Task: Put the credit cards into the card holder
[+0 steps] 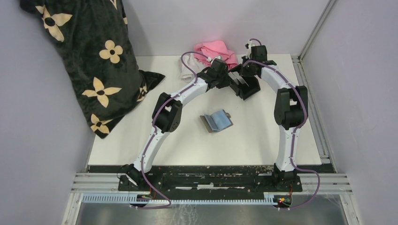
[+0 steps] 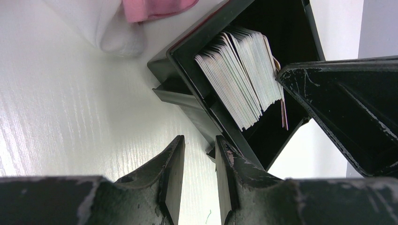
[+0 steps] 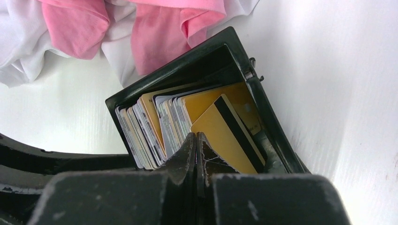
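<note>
A black box holds rows of upright cards, the credit cards, packed along its left side. One gold card with a black stripe leans apart from the rows, toward the box's right. My right gripper is shut over the box, its tips in front of the cards, with nothing seen between them. Beside the box's left edge, my left gripper stands partly open; bare table shows between its fingers. In the top view the blue-grey card holder lies spread open on the table, nearer the front.
A pink cloth and a white cloth lie behind and left of the box. A dark flowered blanket covers the left edge of the table. Table space around the holder is clear.
</note>
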